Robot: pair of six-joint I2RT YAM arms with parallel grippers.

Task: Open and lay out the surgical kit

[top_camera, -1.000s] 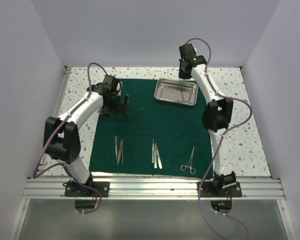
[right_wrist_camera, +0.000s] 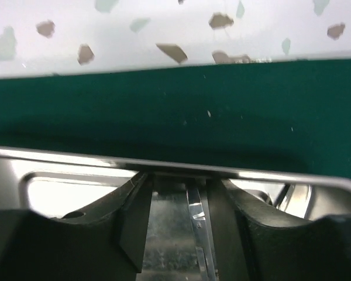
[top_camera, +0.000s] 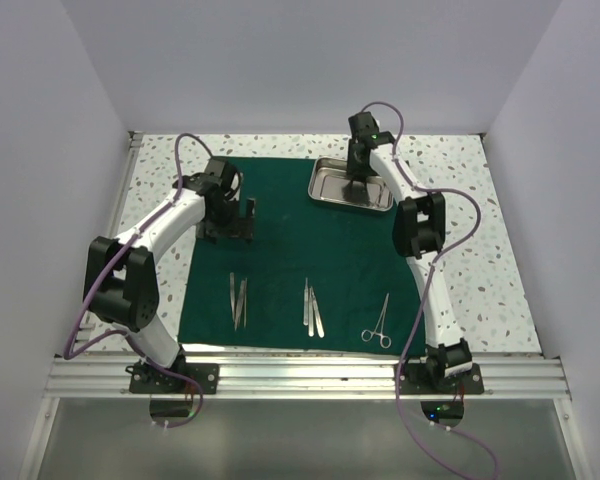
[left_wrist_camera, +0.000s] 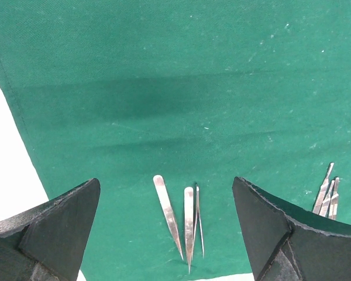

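My right gripper is down inside the shiny metal tray (top_camera: pixel 325 198), its fingers partly open. Between its fingers lies a slim metal instrument (right_wrist_camera: pixel 196 218) on the tray floor, closer to the right-hand finger; whether they touch is unclear. Over the cloth's left side, my left gripper (top_camera: pixel 230 236) stands open and empty. Laid out on the green cloth are tweezers and slim tools at the left (top_camera: pixel 239 303), several scalpel-like handles (top_camera: pixel 312 308) in the middle, and ring-handled scissors (top_camera: pixel 379 325) at the right.
The green cloth (top_camera: pixel 280 230) is bare between the tray and the laid-out tools. Around it shows a speckled white tabletop (top_camera: pixel 480 270). The tray's raised rim (right_wrist_camera: pixel 105 161) stands close to the right fingers.
My right gripper has come down and slightly left, from above the tray's back edge into the tray. The left arm has lowered a little. The laid-out tools have not moved.
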